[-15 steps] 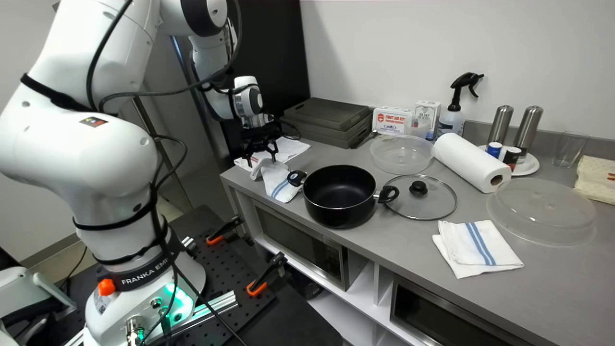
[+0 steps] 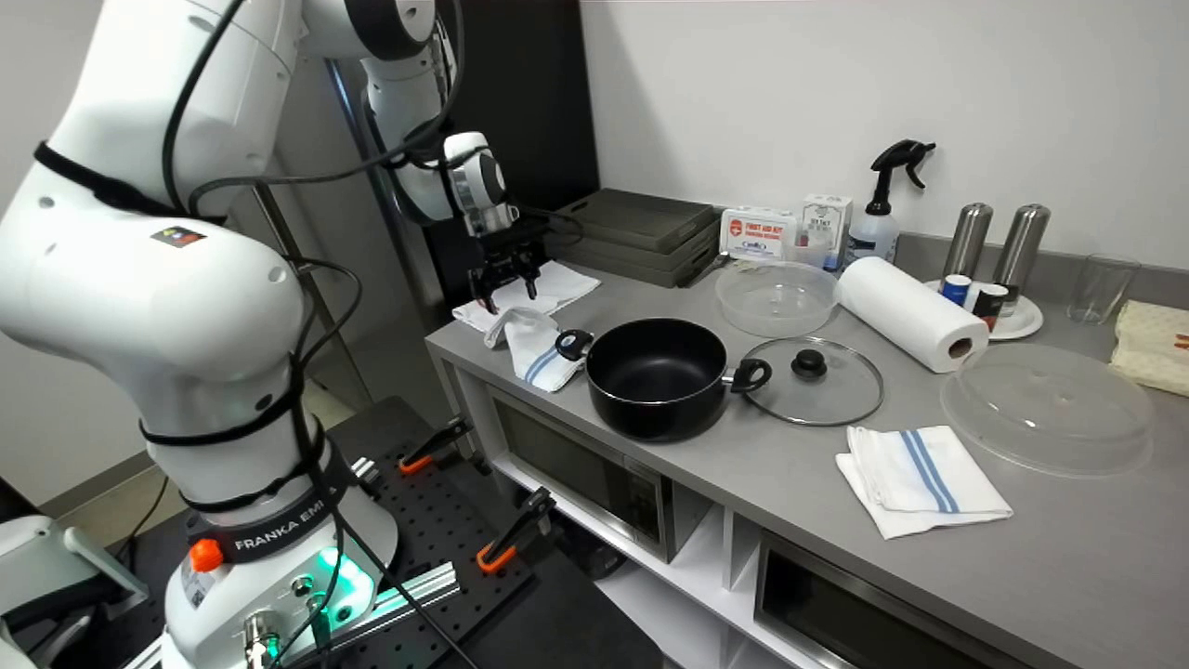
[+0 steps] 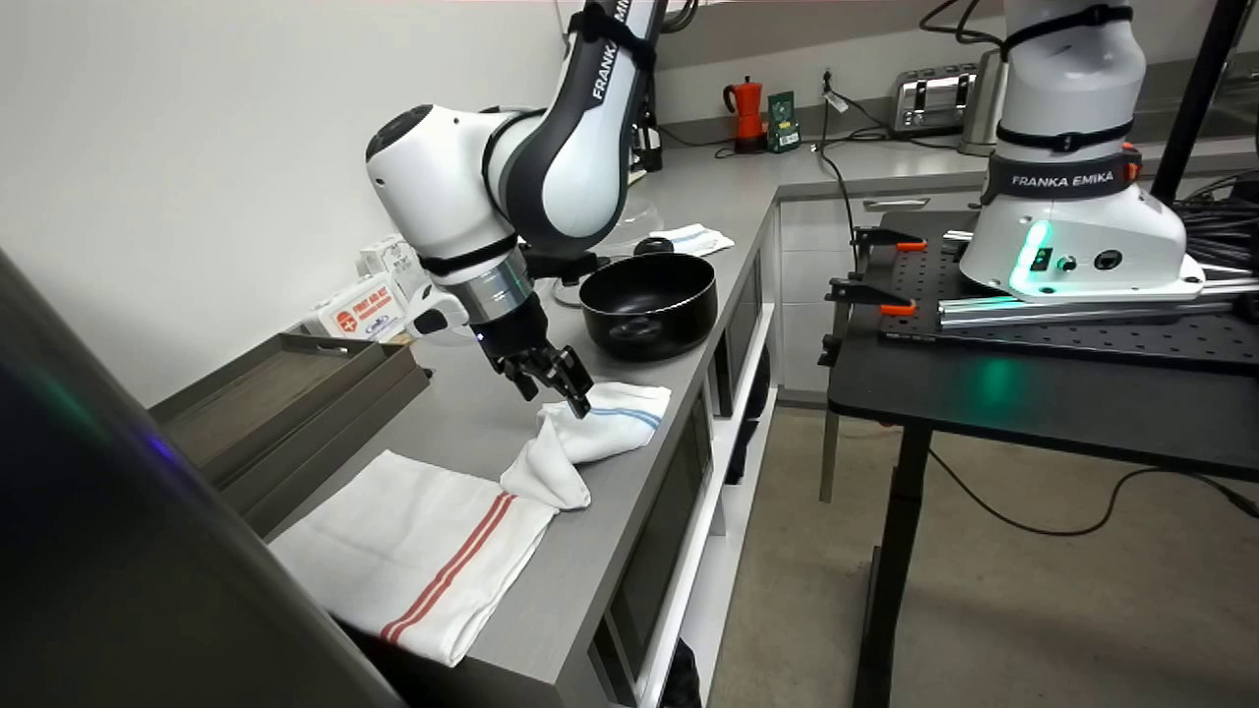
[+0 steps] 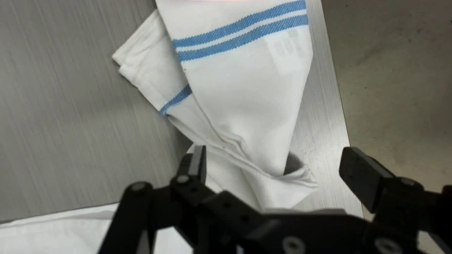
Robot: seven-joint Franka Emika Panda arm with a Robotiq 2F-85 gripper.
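My gripper is open, its two black fingers spread wide with nothing held between them. Below it a white towel with blue stripes (image 4: 245, 76) lies bunched and partly folded over near the counter's front edge; a gap between fingers and cloth shows in the second exterior view, where the gripper (image 3: 561, 389) hangs above the blue-striped towel (image 3: 602, 427). Behind the bunched end, a white towel with red stripes (image 3: 413, 537) lies flat at the counter's end, the two cloths meeting. A black pot (image 2: 658, 379) stands close beside the blue-striped towel.
Stacked grey trays (image 2: 635, 234) sit against the wall. A glass lid (image 2: 819, 381), a paper towel roll (image 2: 908, 312), a clear plastic cover (image 2: 1048, 407) and another folded blue-striped towel (image 2: 920, 481) occupy the counter's right. Counter space in front of the trays is bare.
The gripper has shifted slightly up and turned a little, from just over the blue-striped towel's bunched end. The towels and pot look unmoved.
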